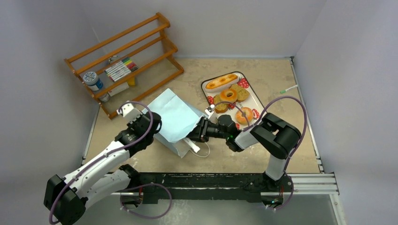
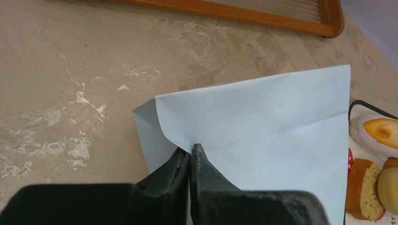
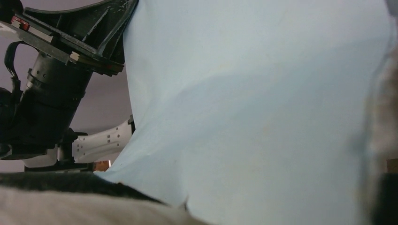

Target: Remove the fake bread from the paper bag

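Note:
A pale blue paper bag (image 1: 171, 117) lies on its side, its handle loop and mouth toward the front right. My left gripper is shut on the bag's folded edge at its left end. My right gripper (image 1: 201, 129) reaches into the bag's mouth from the right; the bag's paper (image 3: 253, 112) fills most of the right wrist view, and that gripper's fingertips and finger state are hidden. No bread inside the bag can be seen.
A tray (image 1: 256, 98) at the back right holds several fake breads. A wooden rack (image 1: 126, 47) with jars and markers stands at the back left. Bare table lies at the right and front left.

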